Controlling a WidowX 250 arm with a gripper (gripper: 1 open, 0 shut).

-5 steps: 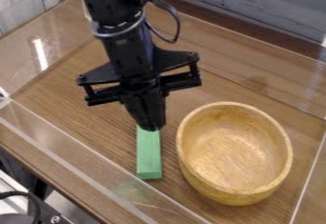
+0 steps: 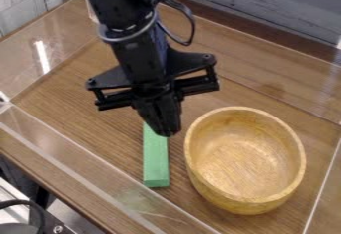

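The black gripper hangs from the arm over the middle of the wooden table, its tip pointing down just above and behind a green block. The block is an elongated bar lying on the table, with its far end close to the gripper's tip. The gripper looks shut, with nothing seen between its fingers. A round tan bowl sits just to the right of the block.
The wooden table is clear to the left and behind the arm. Pale walls edge it at the back and left. A black cable shows at the lower left corner.
The arm and gripper have shifted slightly, a little to the right. The green block and bowl look unmoved.
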